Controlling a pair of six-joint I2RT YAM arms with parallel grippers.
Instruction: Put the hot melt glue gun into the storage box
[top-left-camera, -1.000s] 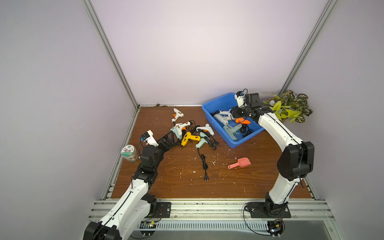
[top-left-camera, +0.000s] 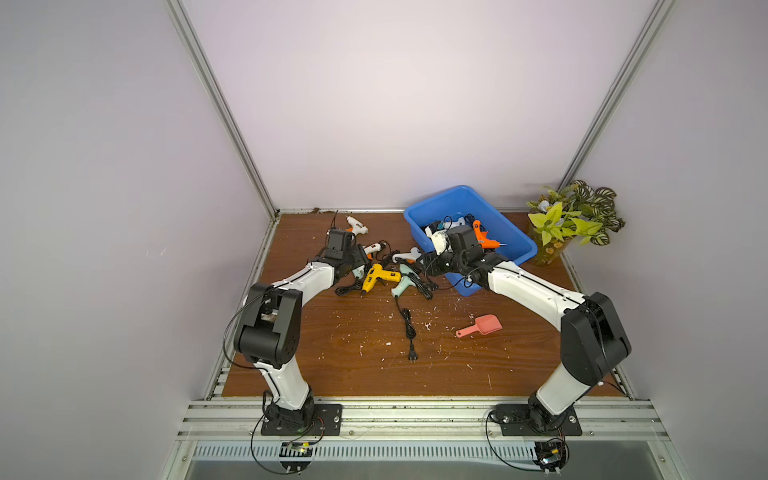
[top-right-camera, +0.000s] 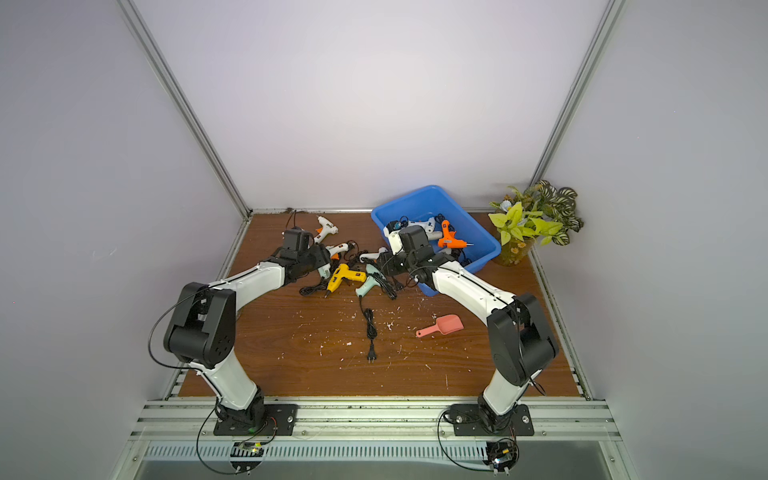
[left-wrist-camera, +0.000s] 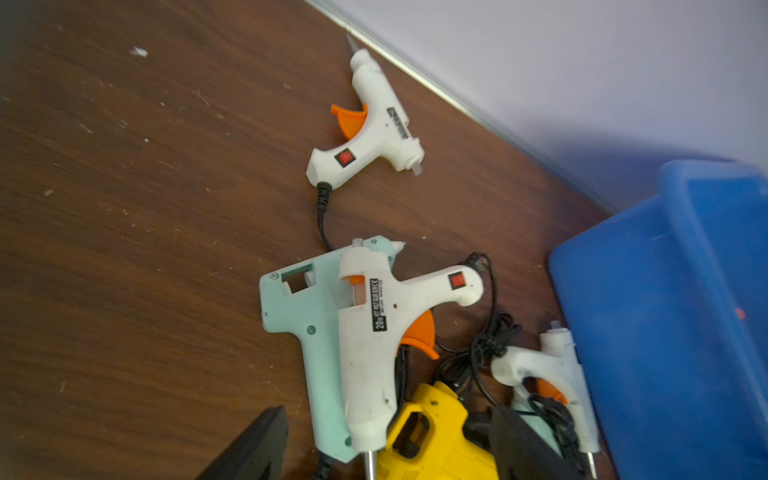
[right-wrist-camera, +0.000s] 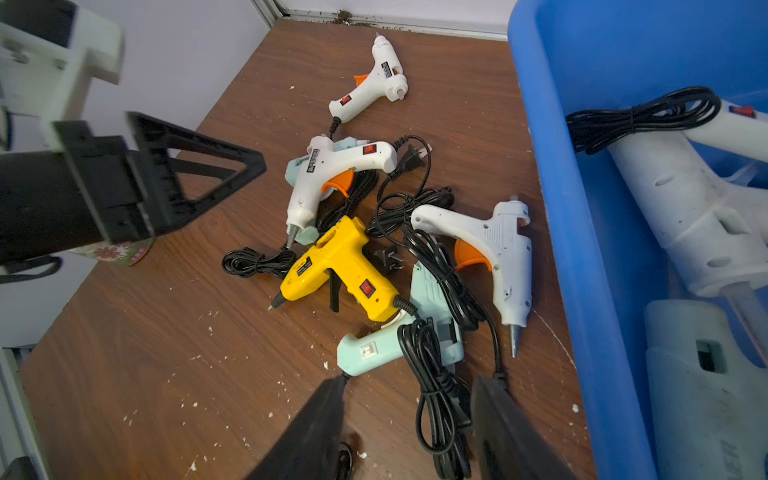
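Note:
A pile of glue guns lies left of the blue storage box (top-right-camera: 420, 196): a white one (left-wrist-camera: 368, 344) on a mint one (left-wrist-camera: 316, 376), a yellow one (right-wrist-camera: 336, 260), another white one (right-wrist-camera: 512, 264) beside the box and a mint one (right-wrist-camera: 372, 348) under cables. A further white gun (left-wrist-camera: 364, 128) lies behind. My open left gripper is over the white-on-mint pair and the yellow gun. My right gripper is open over the cabled mint gun, at the box's left edge. Neither gripper visibly holds anything.
The box holds several guns, one orange (top-right-camera: 449, 236). A pink scoop (top-left-camera: 484, 325) lies in front, a plant (top-left-camera: 560, 224) stands right of the box, and the front-left table is mostly clear apart from a loose cable and scraps.
My left arm has moved forward and right, up over the pile. My right gripper has moved left and toward the front, from above the box to its left edge.

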